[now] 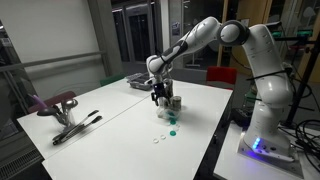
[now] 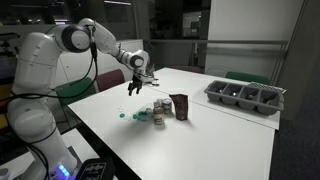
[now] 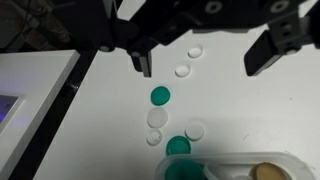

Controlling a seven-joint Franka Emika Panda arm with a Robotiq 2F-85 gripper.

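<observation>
My gripper stands open, with nothing held between its fingers in the wrist view. Several round lids lie flat on the white table below and ahead of it: a green lid (image 3: 160, 96), a white lid (image 3: 157, 118), a clear lid (image 3: 154, 138), a white ring-like lid (image 3: 194, 130) and two small white caps, both of them (image 3: 182, 71) lying between the fingers as seen from above. Another green lid (image 3: 178, 146) rests by a clear container (image 3: 298, 163) holding a brown-topped item. In the second exterior view, the gripper (image 2: 137, 92) hangs above the table, behind the jars.
Several jars (image 2: 158, 116) stand together near a dark brown bag (image 2: 180, 105). A grey compartment bin (image 2: 245, 97) sits at the back right. At the table's far left is a utensil holder (image 1: 68, 132) beside black tongs (image 1: 85, 126). The table's front is mostly clear.
</observation>
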